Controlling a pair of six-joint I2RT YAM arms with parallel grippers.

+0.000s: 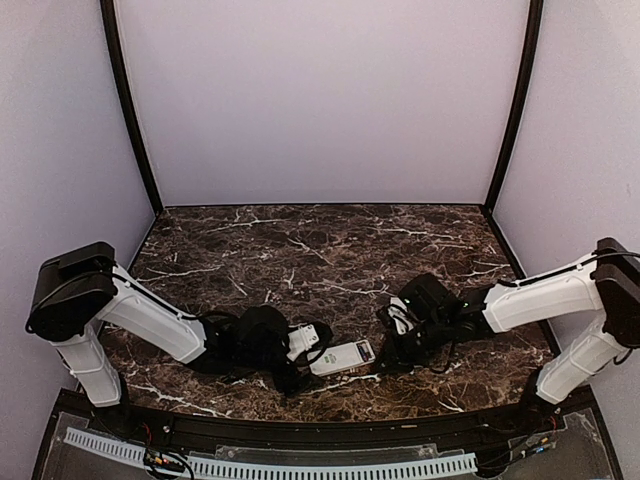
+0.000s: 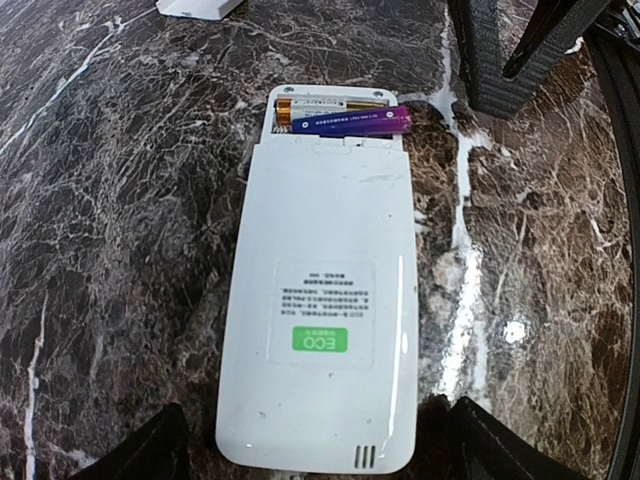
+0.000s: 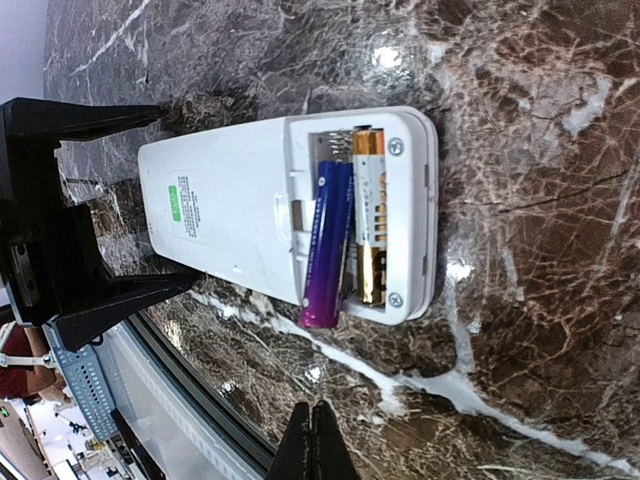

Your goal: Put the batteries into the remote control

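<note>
The white remote control (image 3: 235, 195) lies back side up, its battery compartment uncovered. An orange-and-white battery (image 3: 370, 215) sits inside, near the end wall. Beside it the purple battery (image 3: 328, 240) lies askew: its blue end is in the compartment, while its purple end rides over the side wall and sticks out. My left gripper stands open around the remote's far end, with slight gaps at both sides. My right gripper is shut with nothing between its fingers, off the side where the purple end protrudes.
A white piece (image 2: 200, 8) lies on the marble table beyond the remote in the left wrist view. The table's front edge runs close to the remote and both arms. Behind them the tabletop (image 1: 320, 250) is clear.
</note>
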